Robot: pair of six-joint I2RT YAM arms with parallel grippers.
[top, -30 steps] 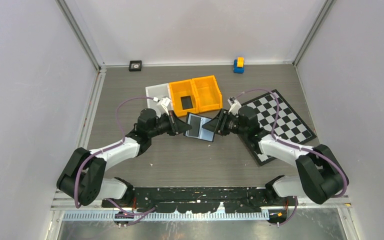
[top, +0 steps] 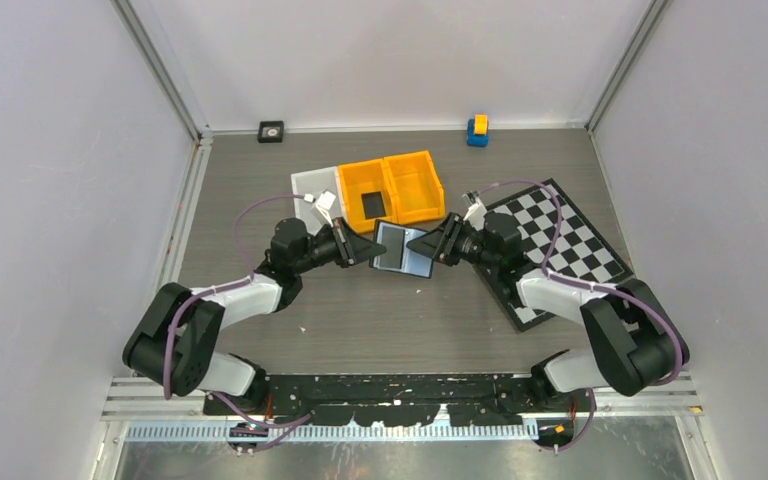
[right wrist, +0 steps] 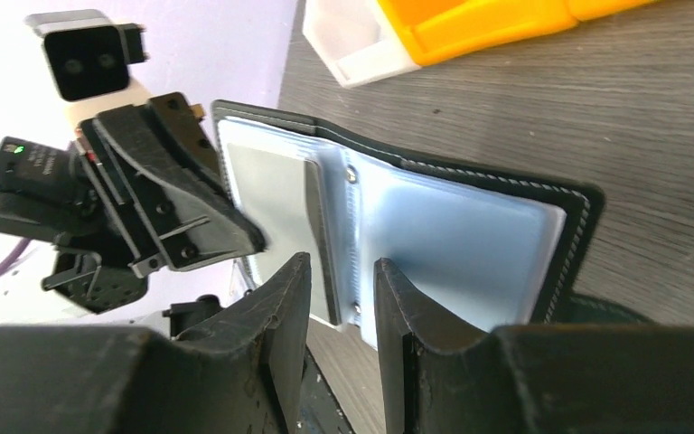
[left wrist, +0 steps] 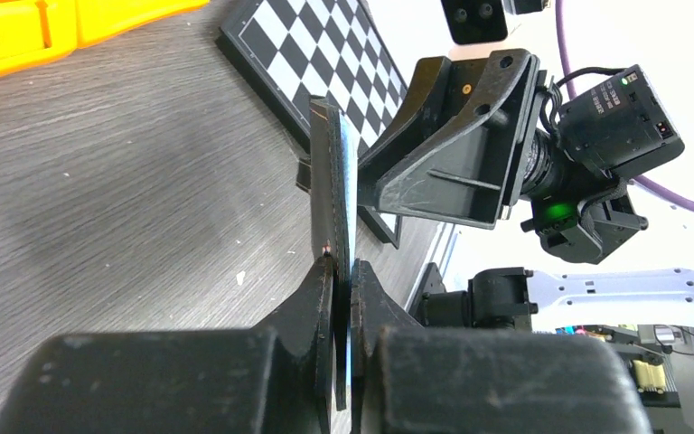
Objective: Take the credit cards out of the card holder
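Note:
The opened card holder hangs between my grippers, dark leather outside, with clear blue-tinted sleeves and a grey pocket inside. My left gripper is shut on its left edge; in the left wrist view the holder stands edge-on between those fingers. My right gripper is part open at the holder's right half. In the right wrist view its fingertips lie either side of the grey pocket's edge, one over the pocket, one over the clear sleeve.
Orange bins and a white bin stand behind. A checkerboard lies right, a small black box and a blue-yellow object at the back. The front table is clear.
The holder has shifted slightly right and up in the top view with my left gripper. My right arm has moved slightly too.

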